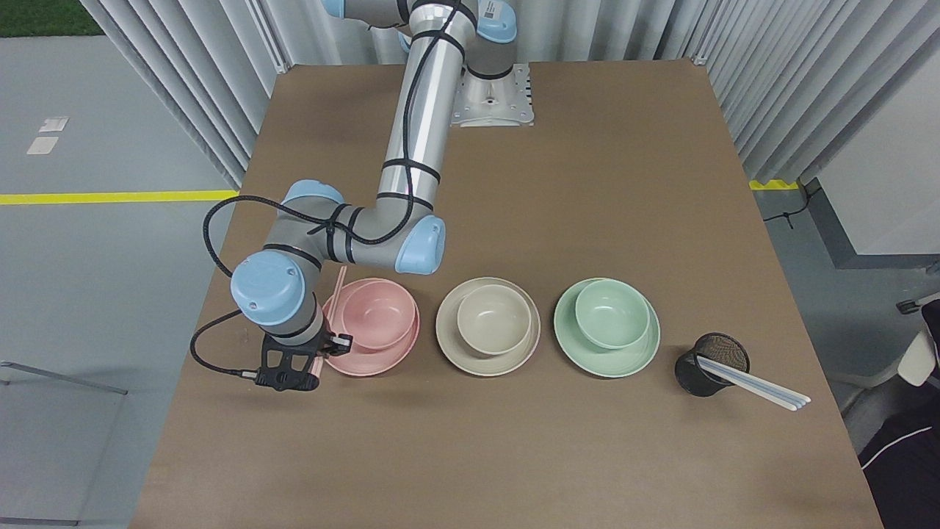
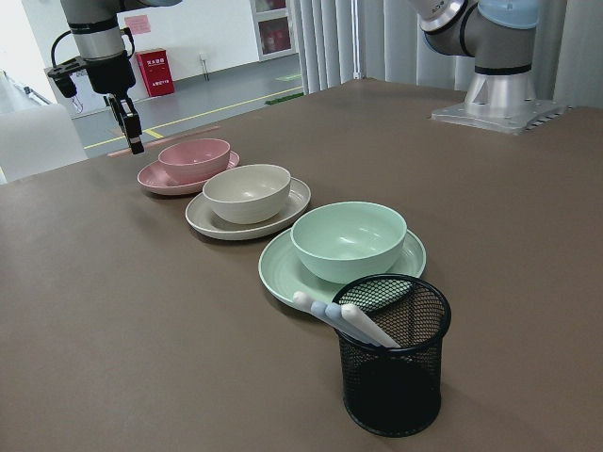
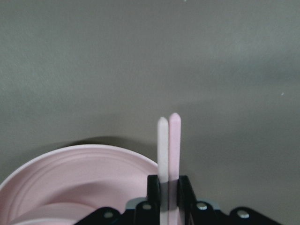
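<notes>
My gripper point(image 1: 295, 361) is over the left edge of the pink plate point(image 1: 388, 353), which holds a pink bowl point(image 1: 379, 313). In the wrist view two chopsticks, a pale one point(image 3: 163, 145) and a pink one point(image 3: 174, 140), stand side by side between its black fingers; whether it grips both cannot be made out. In the left view the gripper point(image 2: 134, 141) is raised beside the pink dishes.
A cream bowl point(image 1: 493, 319) on its plate and a green bowl point(image 1: 612, 312) on its plate are to the right. Further right, a black mesh cup point(image 1: 705, 375) holds chopsticks point(image 1: 758, 385). The table's front is clear.
</notes>
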